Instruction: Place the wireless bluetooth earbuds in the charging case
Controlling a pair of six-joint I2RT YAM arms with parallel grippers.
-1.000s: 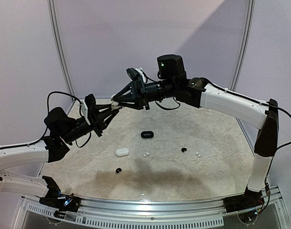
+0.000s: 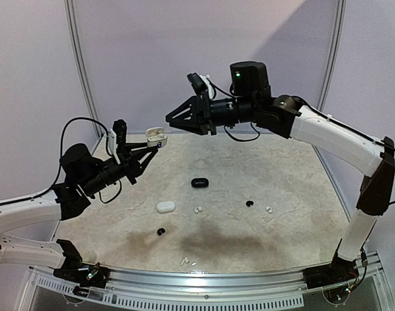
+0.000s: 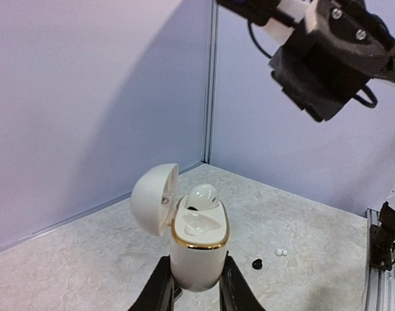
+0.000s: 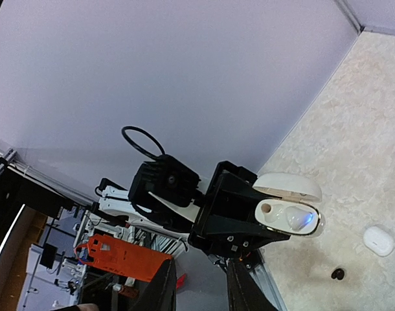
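Note:
A white charging case [image 2: 156,140] with a gold rim is held upright by my left gripper [image 2: 151,149], its lid hinged open. In the left wrist view an earbud [image 3: 203,195] sits in one slot of the case [image 3: 197,259]; the right wrist view shows a small blue light on it. My right gripper [image 2: 170,119] is up and to the right of the case, apart from it, its fingers parted with nothing visible between them [image 4: 201,291].
On the table lie a black case [image 2: 199,183], a closed white case [image 2: 166,207], black earbuds [image 2: 249,203], and small white earbuds [image 2: 269,209]. The surface between them is clear.
My right gripper has moved up and rightward, away from the case. The left gripper with the case has shifted slightly, and the case is now uncovered in the top view.

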